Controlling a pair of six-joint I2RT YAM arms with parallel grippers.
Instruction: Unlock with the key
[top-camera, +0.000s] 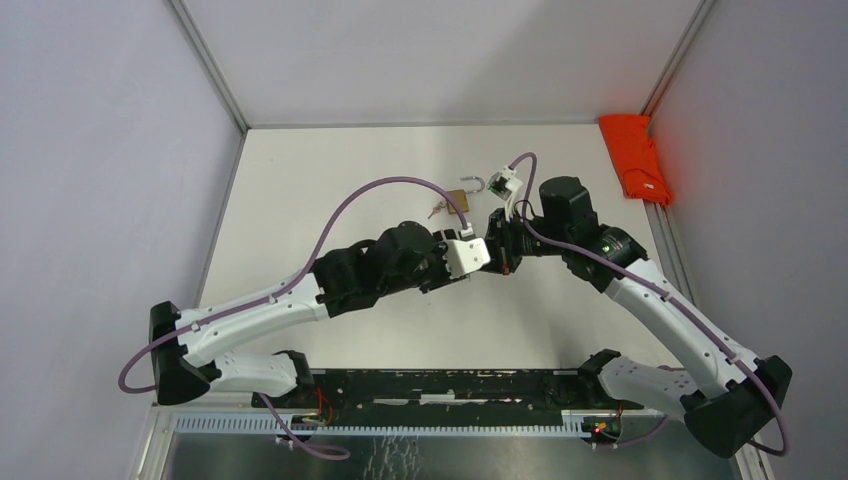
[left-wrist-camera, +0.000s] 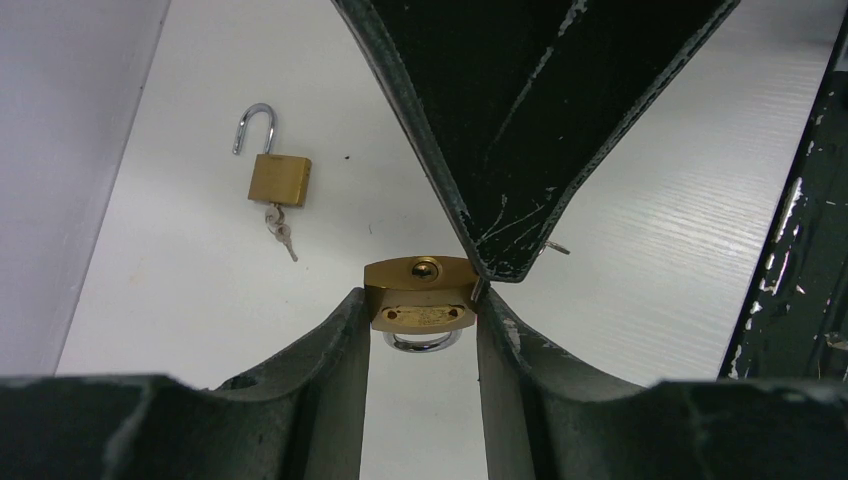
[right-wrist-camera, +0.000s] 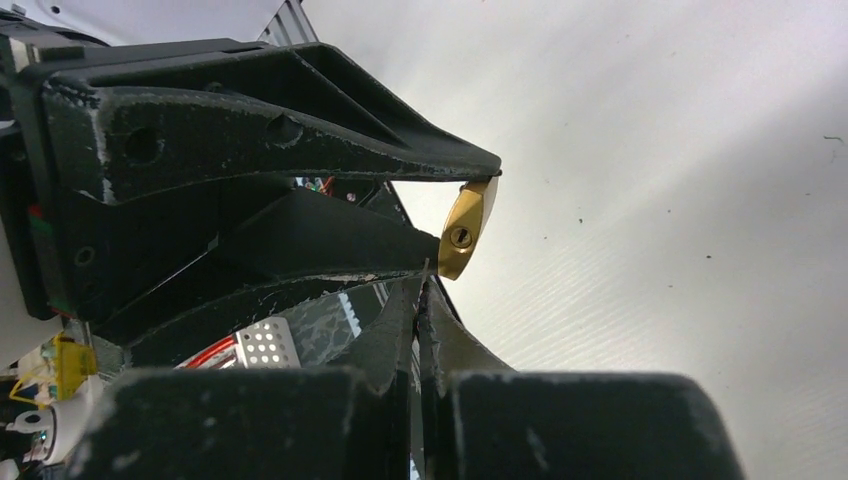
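A brass padlock (left-wrist-camera: 420, 295) is pinched between the fingertips of my left gripper, its keyhole (left-wrist-camera: 425, 270) facing up in the left wrist view and its shackle (left-wrist-camera: 424, 344) below. My right gripper is shut, with a thin key tip (right-wrist-camera: 425, 272) poking out from between its fingers. Another bit of metal (left-wrist-camera: 557, 248) sticks out behind that gripper. The key tip shows near the padlock's right end in the left wrist view, to the side of the keyhole; whether it touches the padlock I cannot tell.
On the table lies a second brass padlock (left-wrist-camera: 279, 180) with its shackle open and keys (left-wrist-camera: 280, 232) beside it. An orange cloth (top-camera: 637, 160) rests at the back right corner. Both arms meet over the middle; the table's left part is bare.
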